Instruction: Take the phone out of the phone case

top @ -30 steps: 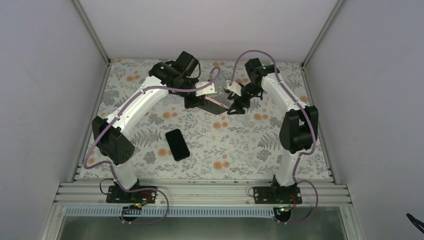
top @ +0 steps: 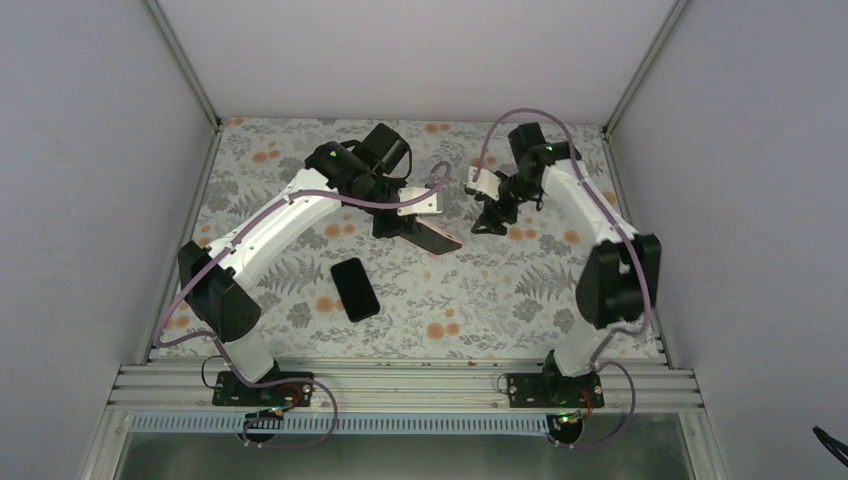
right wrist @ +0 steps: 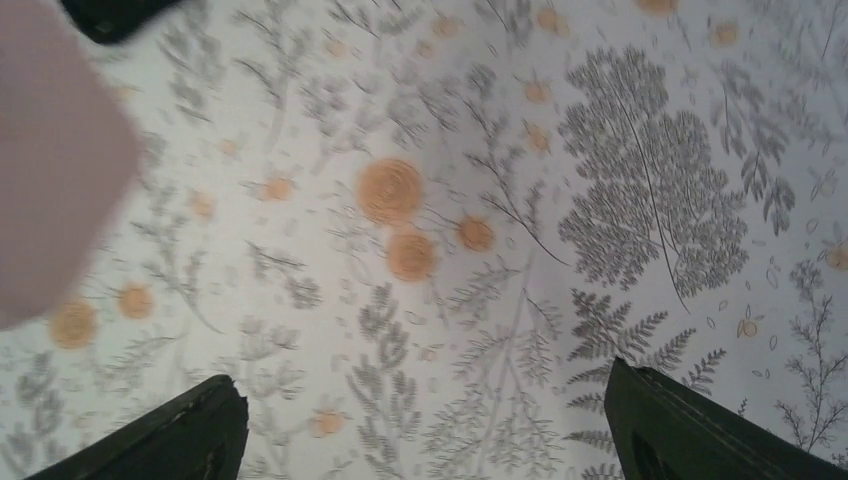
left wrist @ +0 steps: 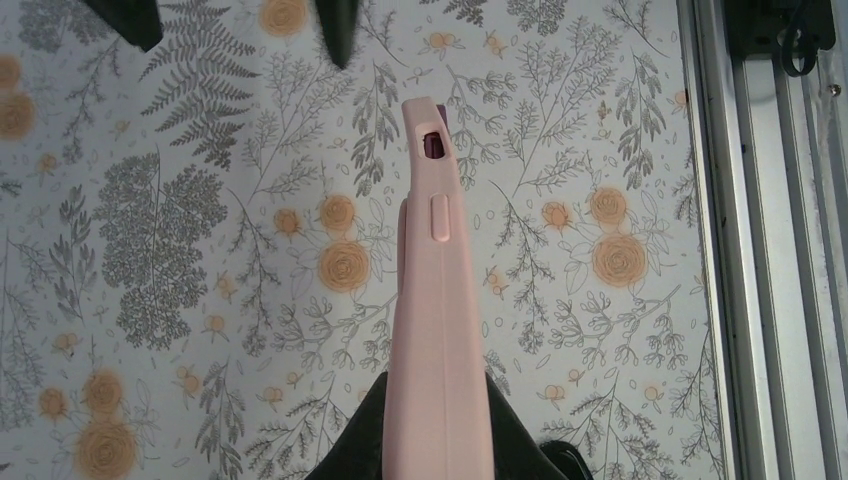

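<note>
My left gripper (top: pixel 400 232) is shut on a pink phone case (left wrist: pixel 438 330), held above the table. The left wrist view shows the case edge-on, with a small cut-out near its far end and something dark behind it. From the top, a dark flat face (top: pixel 430 239) with a pink edge shows; I cannot tell whether it is the case's inside or a screen. A black phone (top: pixel 355 290) lies flat on the table, front left. Just right of the case and apart from it, my right gripper (top: pixel 490 225) stands open and empty, its fingers (right wrist: pixel 205 440) spread.
The floral tabletop (top: pixel 520 310) is clear at the front middle and right. Metal rails (top: pixel 410 372) run along its front edge, and walls close in the back and sides.
My right gripper was near the case's right end and is now further right. The left gripper moved the case slightly toward the front. The black phone stayed put.
</note>
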